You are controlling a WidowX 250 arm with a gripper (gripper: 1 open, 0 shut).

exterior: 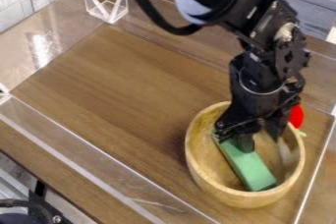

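Observation:
My black gripper (252,126) reaches down into the wooden bowl (211,177) at the lower right, its fingers over the upper end of a green block (252,169) lying in the bowl. Whether the fingers close on the block is unclear; the gripper hides that end. A red object with pale green tips (297,115), strawberry-like, sits behind the bowl, partly hidden by the gripper.
A clear angular holder (105,2) stands at the back left. The table (118,90) is bare across its middle and left. Clear strips run along the front and right edges near the bowl.

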